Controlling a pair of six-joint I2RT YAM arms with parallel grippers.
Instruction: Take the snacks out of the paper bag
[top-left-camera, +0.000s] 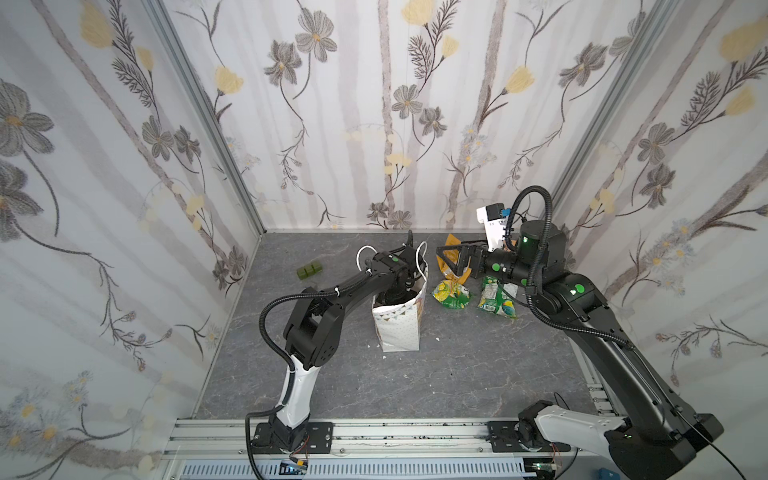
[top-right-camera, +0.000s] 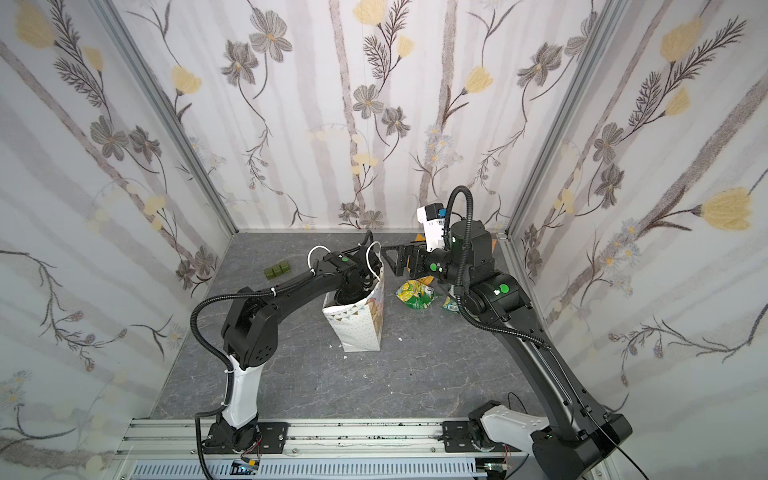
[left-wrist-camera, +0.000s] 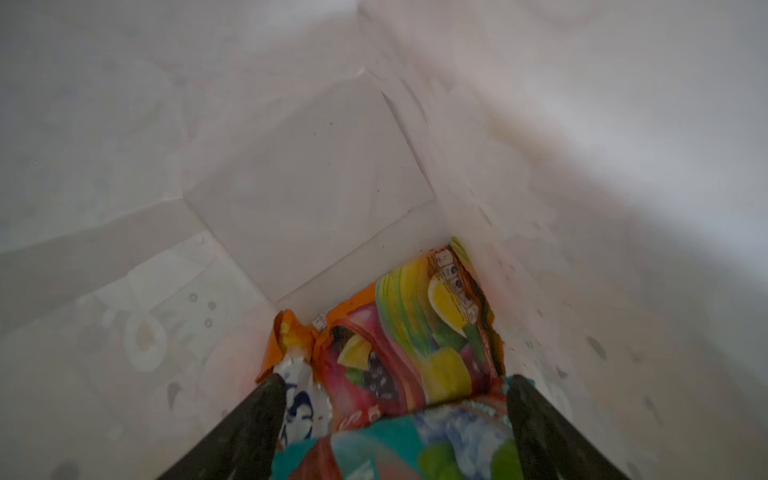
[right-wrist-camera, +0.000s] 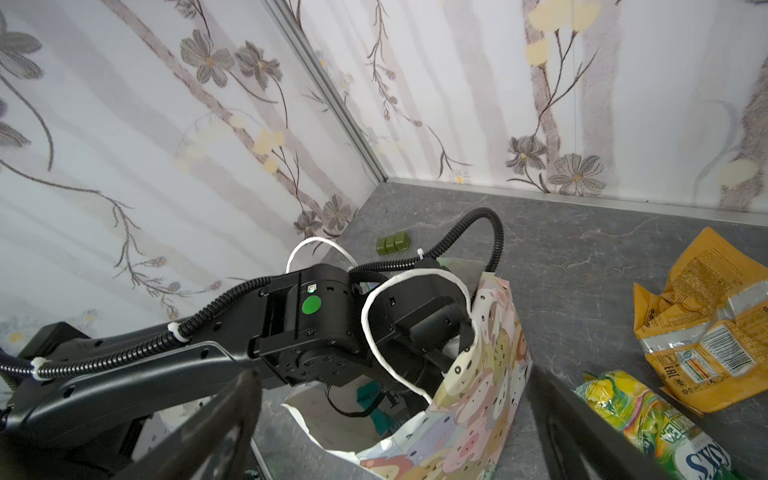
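The white patterned paper bag stands upright with its handles up. My left gripper is down inside it, fingers part open, and the top views hide its fingers. In the left wrist view a teal snack packet lies between and below those fingers; whether they touch it cannot be told. Farther along the bag's bottom rests a colourful fruit-printed packet with orange edges. My right gripper stands open and empty beside the bag's right handle, above the table.
Right of the bag lie a yellow-brown packet, a green-yellow packet and another green packet. A small green block-like item sits at the back left. The front table area is mostly clear.
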